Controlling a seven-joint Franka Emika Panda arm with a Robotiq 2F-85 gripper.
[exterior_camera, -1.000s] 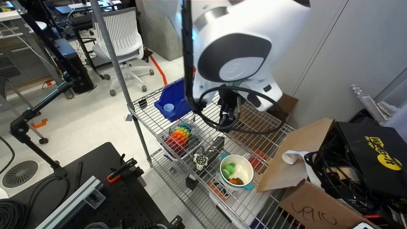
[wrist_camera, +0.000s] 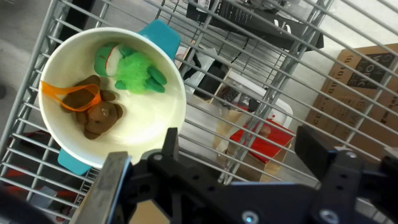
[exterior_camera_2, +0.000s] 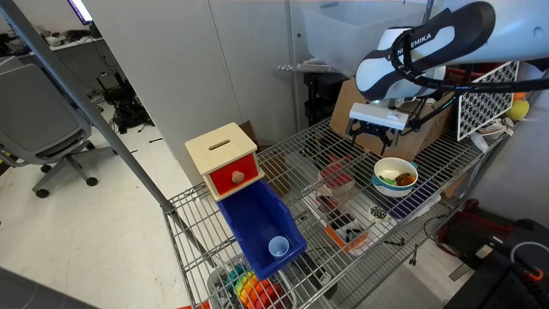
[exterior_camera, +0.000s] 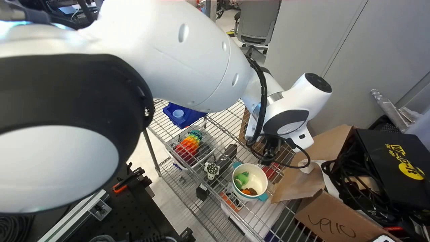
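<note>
A white pot with teal handles (wrist_camera: 149,123) rests on the wire shelf. Inside it lie a fuzzy green toy (wrist_camera: 136,71) and a brown bear toy (wrist_camera: 102,117) with an orange strap (wrist_camera: 67,91). My gripper is open, its two dark fingers wide apart with only shelf wires and things below showing between them. In the wrist view the left finger overlaps the pot's lower right edge; in exterior view 2 the gripper hangs above and slightly left of the pot (exterior_camera_2: 393,167), apart from it.
A blue bin (exterior_camera_2: 257,216) holding a pale blue cup (exterior_camera_2: 278,246) stands further along the shelf, beside a wooden box with a red drawer (exterior_camera_2: 234,177). An open cardboard box (exterior_camera: 334,217) borders the shelf. Bare wire lies between bin and pot.
The arm has swung across exterior view 1, and its gripper has moved right and down, closer to the pot. The pot and its toys have stayed put.
</note>
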